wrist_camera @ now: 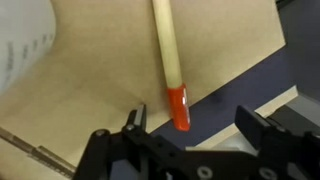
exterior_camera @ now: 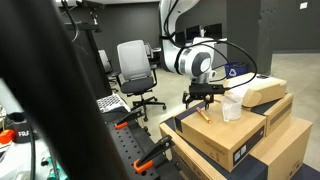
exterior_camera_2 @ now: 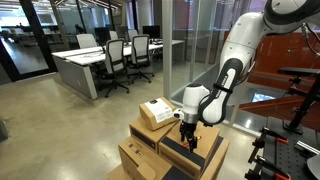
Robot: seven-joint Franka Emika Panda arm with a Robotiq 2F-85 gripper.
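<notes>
A tan stick with an orange-red end (wrist_camera: 177, 100) lies on the box top, its coloured end toward my gripper in the wrist view. In exterior view 1 the same stick (exterior_camera: 203, 117) rests near the left part of the cardboard box (exterior_camera: 216, 137). My gripper is open, its dark fingertips on either side of the coloured end, with nothing clamped. From outside, the gripper (exterior_camera: 203, 101) hangs just above the box. Whether the fingers touch the surface cannot be told.
A white translucent cup (exterior_camera: 232, 106) stands on the box to the right of the stick; its edge (wrist_camera: 22, 40) shows at upper left in the wrist view. More cardboard boxes (exterior_camera: 283, 146) lie alongside. A dark strip (wrist_camera: 225, 105) runs along the box edge.
</notes>
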